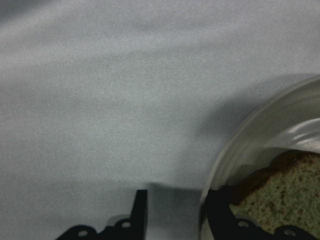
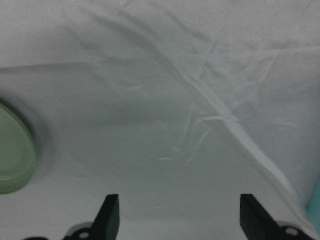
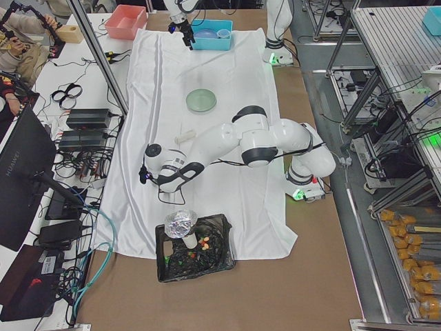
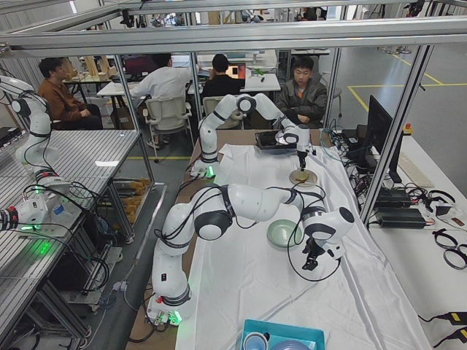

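Note:
A pale plate (image 4: 310, 179) with a slice of bread (image 1: 277, 197) lies on the white cloth. My left gripper is low at the plate's rim, open, one finger at the rim beside the bread; in the camera left view the arm largely hides the plate. My right gripper hangs open over bare cloth, with a green plate (image 2: 15, 150) off to its side and nothing between its fingers.
A blue bin (image 3: 211, 44) with containers stands at the far end in the camera left view. A black-lined tray (image 3: 212, 265) with a foil-covered item and scraps lies at the near end. Much of the cloth (image 3: 244, 221) is clear.

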